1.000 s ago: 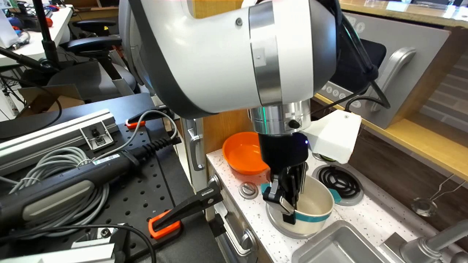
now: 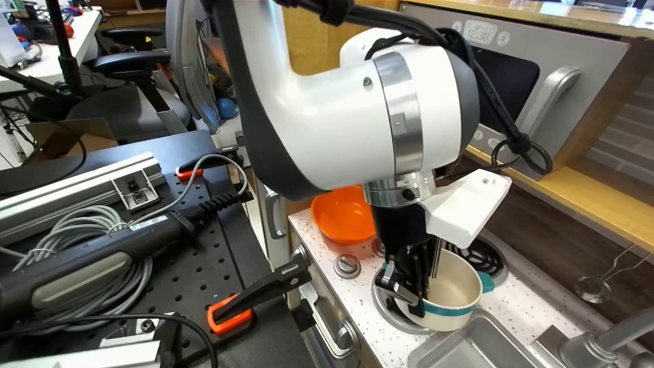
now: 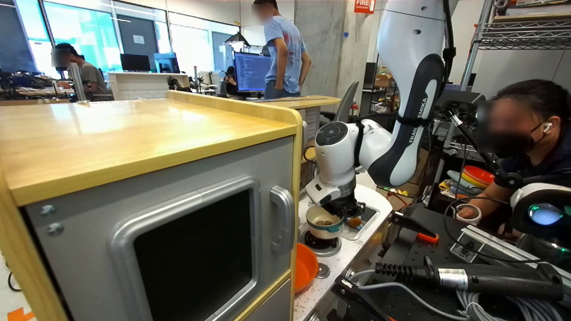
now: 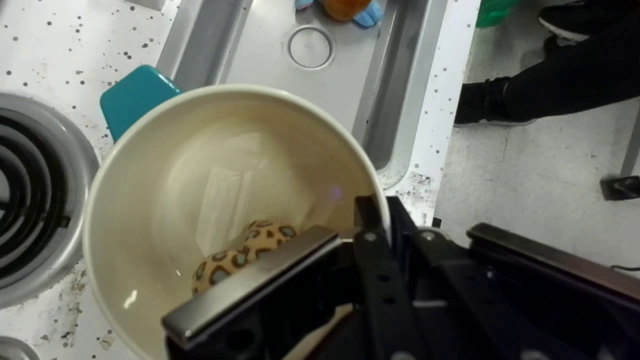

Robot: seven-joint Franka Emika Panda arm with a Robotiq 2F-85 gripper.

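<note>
A cream pot (image 2: 454, 287) with a teal band and teal handles is over the stove area, beside the sink. My gripper is shut on the pot's near rim, one finger inside the wall and the other outside. A leopard-print soft toy (image 4: 249, 252) lies at the bottom of the pot, partly covered by the gripper. From the other side, the pot (image 3: 322, 221) appears just above the counter near the burner; whether its base touches the surface is hard to tell.
A metal sink (image 4: 270, 54) adjoins the pot and holds an orange-and-blue toy (image 4: 346, 7). A black coil burner (image 2: 479, 254) lies behind the pot. An orange bowl (image 2: 343, 214) stands at the counter's left end. The faucet (image 2: 604, 343) is at the right.
The pot has shifted right, toward the sink, with my gripper on its rim, and its handle has turned or tilted slightly. The arm's upper part has moved with it; the orange bowl stayed put.
</note>
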